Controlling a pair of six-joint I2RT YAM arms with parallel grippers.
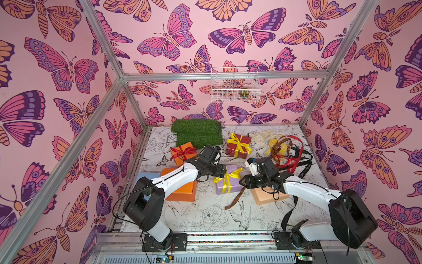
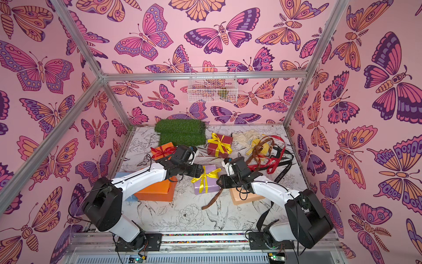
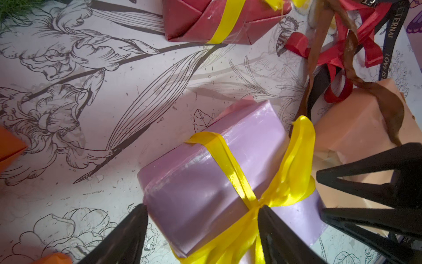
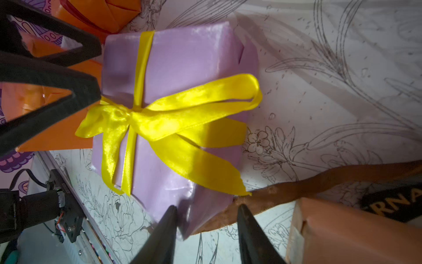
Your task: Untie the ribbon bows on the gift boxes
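Note:
A purple gift box (image 1: 226,184) sits centre with a yellow bow (image 4: 131,115) tied on it. My left gripper is open over it, fingertips either side of the bow in the left wrist view. My right gripper is at the box's right side, part open, with the box's edge and a bit of brown ribbon visible between its fingertips. Behind stand a dark red box (image 1: 238,145) with a yellow bow and an orange box (image 1: 184,154) with a red bow.
A large orange box (image 1: 180,193) lies left, a peach box (image 1: 268,198) right. Loose ribbons (image 1: 290,154) heap at the back right, a brown one (image 4: 316,184) beside the purple box. Green turf mats (image 1: 196,129) lie at the back left.

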